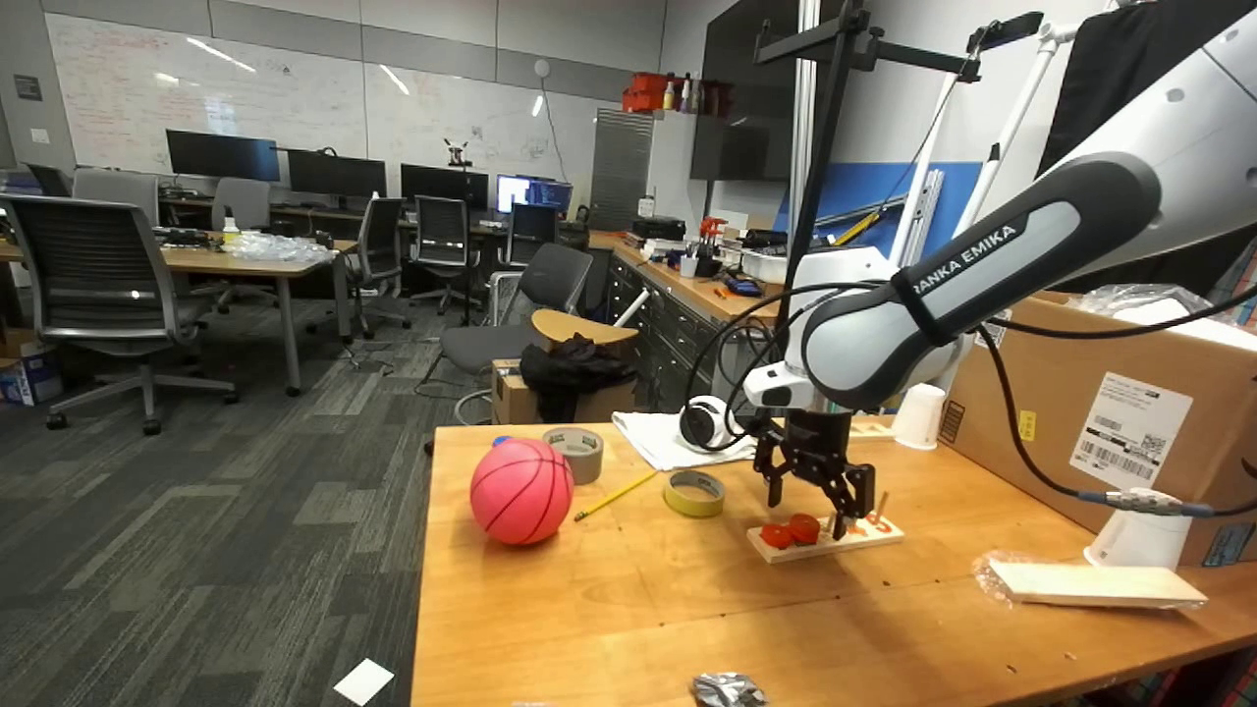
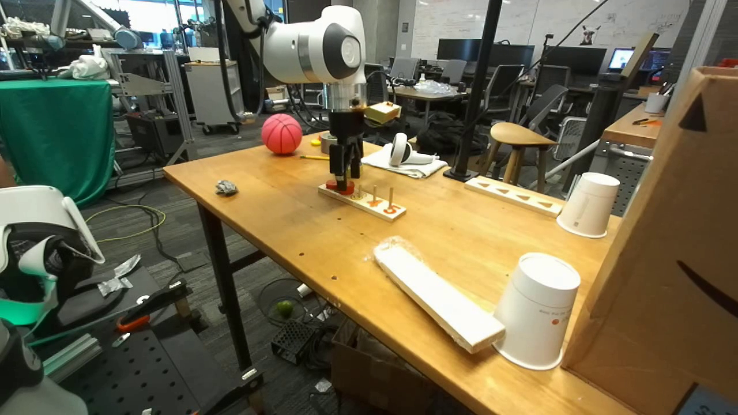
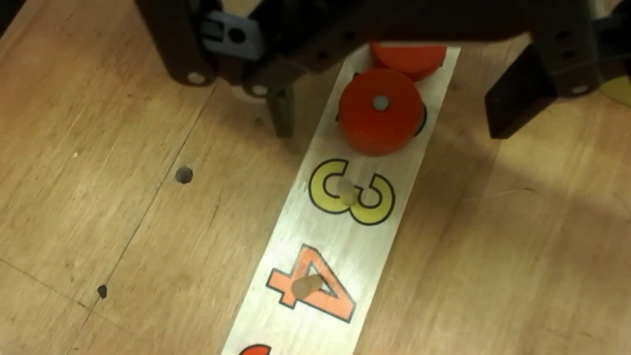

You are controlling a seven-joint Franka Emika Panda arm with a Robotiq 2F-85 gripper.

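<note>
A pale wooden number board with upright pegs lies on the table, its 3 and 4 bare of rings in the wrist view. Two red pieces sit at one end: the nearer red piece has a peg tip showing through its middle, and the farther red piece is partly hidden by my gripper. My gripper is open, fingers wide apart on either side of the nearer piece without touching it. From the side, the gripper hangs low over the red end of the board.
A pink ball, grey tape roll, yellow tape roll and pencil lie left of the board. A wrapped plank, upturned cups and a large box occupy the other side. Bare table surrounds the board's front.
</note>
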